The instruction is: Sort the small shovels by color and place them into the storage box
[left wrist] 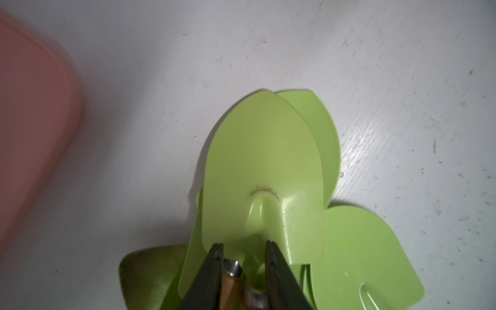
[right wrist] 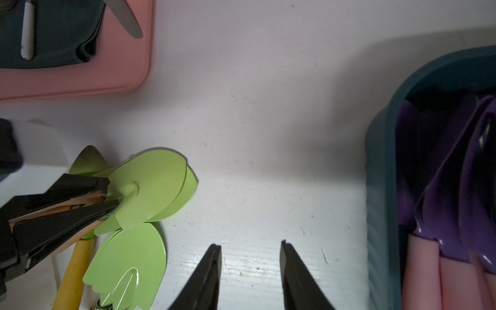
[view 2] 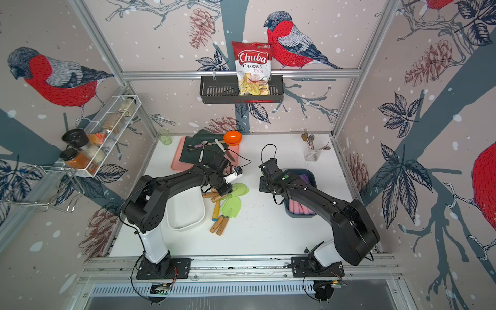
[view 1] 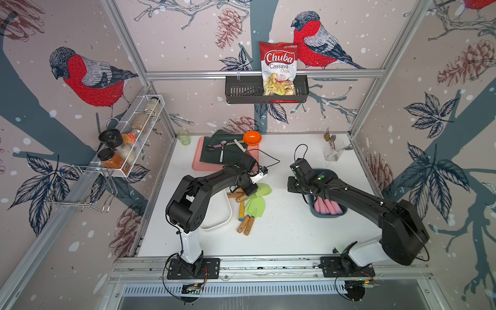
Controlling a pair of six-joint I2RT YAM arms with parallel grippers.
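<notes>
Green shovels point(left wrist: 263, 170) with wooden handles point(view 1: 245, 225) lie in an overlapping pile left of the table's middle. My left gripper is low over the pile, its fingers point(right wrist: 106, 183) standing apart on either side of wooden handle ends. Whether they press on a handle does not show clearly. On the right, the blue-grey storage box point(right wrist: 382, 206) holds purple shovels point(right wrist: 441, 206) with pink handles point(right wrist: 423, 268), lying together. Left of that box hangs my right gripper, open over bare table with nothing between its fingers.
A white tray point(view 2: 186, 226) is beside the left arm. Behind the pile is a pink tray point(view 1: 199, 164) with a dark cloth and utensils, and an orange bowl point(view 1: 252, 137). A utensil holder point(view 1: 333, 152) stands at the back right. Table between pile and box is clear.
</notes>
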